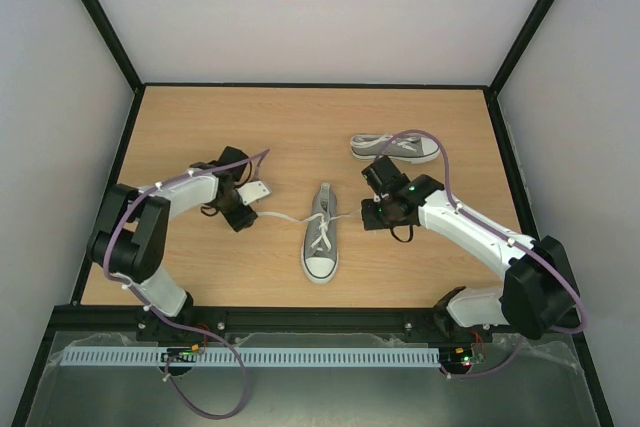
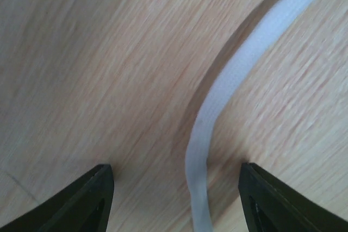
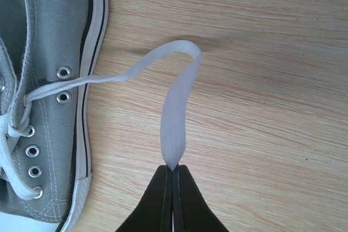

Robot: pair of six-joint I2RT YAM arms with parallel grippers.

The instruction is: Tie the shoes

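A grey low sneaker (image 1: 321,237) with a white toe cap lies in the middle of the table, toe toward the front, its laces crossed over the tongue. One white lace end (image 1: 285,215) stretches left on the wood. Over it is my left gripper, open; the lace (image 2: 200,145) runs between its spread fingers, touching neither. To the shoe's right, my right gripper is shut on the tip of the other lace end (image 3: 175,118), which loops slackly from the eyelets. In the top view both sets of fingertips are hidden.
A second grey sneaker (image 1: 395,147) lies sideways at the back right, behind my right arm, with its toe pointing right. Bare wood (image 1: 290,127) fills the back middle and left of the table.
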